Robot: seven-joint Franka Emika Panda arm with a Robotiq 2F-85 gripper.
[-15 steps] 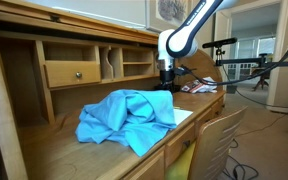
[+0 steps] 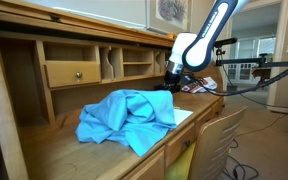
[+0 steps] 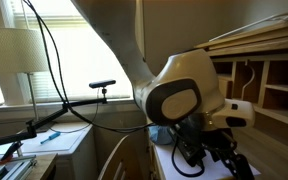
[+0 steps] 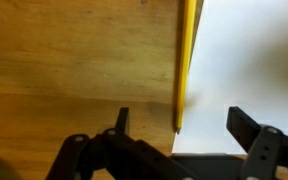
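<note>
In the wrist view a yellow pencil [image 4: 186, 62] lies along the left edge of a white sheet of paper [image 4: 246, 60] on the wooden desk. My gripper is open above it, one finger [image 4: 122, 120] over bare wood and the other over the paper. The pencil's lower end shows in the gap between them, with nothing gripped. From exterior view 1 the gripper [image 2: 171, 82] appears small and dark, beyond the blue cloth; the pencil cannot be made out there.
A crumpled blue cloth [image 2: 129, 118] covers part of the desk and paper. Behind the desktop rise cubbyholes and a small drawer [image 2: 73, 73]. A chair [image 2: 216, 142] stands close to the front edge. A patterned cloth [image 2: 201, 85] lies at the far end.
The blue cloth has stayed where it was.
</note>
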